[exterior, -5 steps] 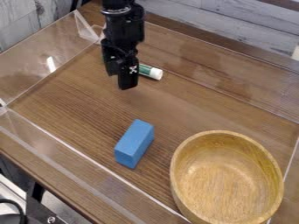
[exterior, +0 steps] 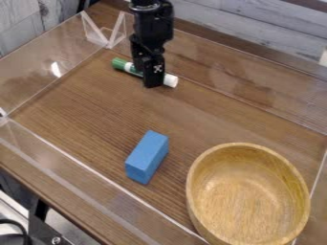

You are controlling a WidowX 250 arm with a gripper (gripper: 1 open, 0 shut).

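My black gripper (exterior: 149,73) hangs at the top centre of the camera view, open, over a small green and white tube (exterior: 166,80) that lies on the wooden table (exterior: 90,134). The gripper partly hides the tube; whether it touches it cannot be told.
A blue block (exterior: 147,156) lies at the lower middle. A large tan round wooden bowl (exterior: 247,201) sits at the bottom right. The upper right of the table is clear. Clear panels edge the left side.
My gripper has moved back and slightly right, from in front of the tube to over it.
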